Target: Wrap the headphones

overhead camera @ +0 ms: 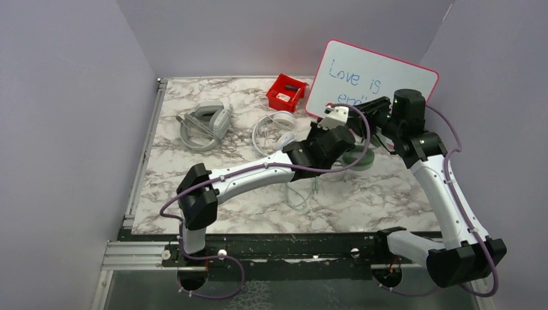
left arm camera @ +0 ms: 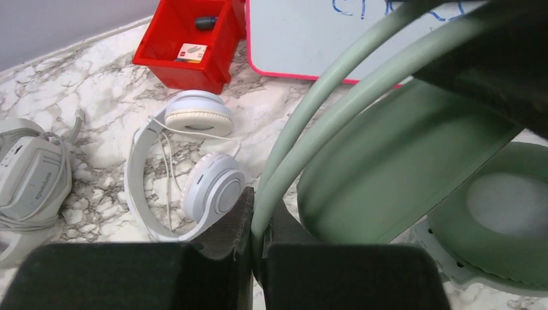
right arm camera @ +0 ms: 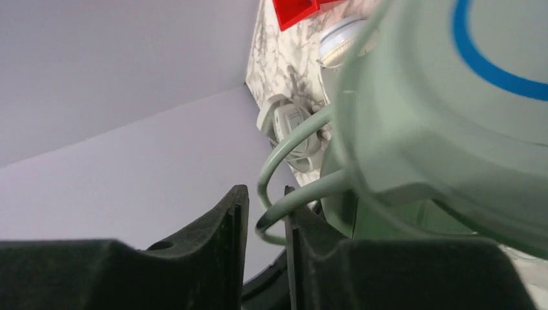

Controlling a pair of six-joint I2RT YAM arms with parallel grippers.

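The green headphones (left arm camera: 388, 168) fill the right of the left wrist view, their round ear cushion (left arm camera: 478, 239) facing up. The two green bars of the headphones' headband curve down into my left gripper, which is shut on them. In the right wrist view, a large green ear cup (right arm camera: 446, 135) with a blue ring covers the right side. My right gripper is open there, fingers apart, with a bend of the headphones' green headband showing across its gap. From above, the arms hide much of the headphones (overhead camera: 364, 159).
White headphones (overhead camera: 279, 135) lie left of the work area, grey-white ones (overhead camera: 205, 124) farther left. A red box (overhead camera: 286, 92) stands at the back beside the whiteboard (overhead camera: 368, 74). Loose green cable (overhead camera: 300, 197) rests on the marble table (overhead camera: 174, 187). The front left is clear.
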